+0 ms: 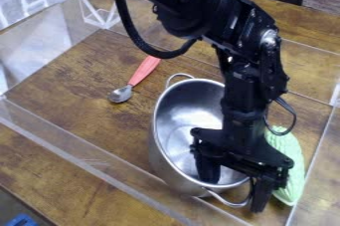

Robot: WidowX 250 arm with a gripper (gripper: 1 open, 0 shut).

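A steel pot with two side handles sits on the wooden surface at centre right. The black gripper is down over and partly inside its right part, fingers near the front rim and handle. Whether it is open or shut, or holds anything, I cannot tell. A green ribbed object, like a corn husk or toy vegetable, lies right of the pot, partly behind the gripper.
A spoon with a pink handle lies left of the pot. Clear panels border the wooden area, whose left part is free. A small blue item is at the lower left corner.
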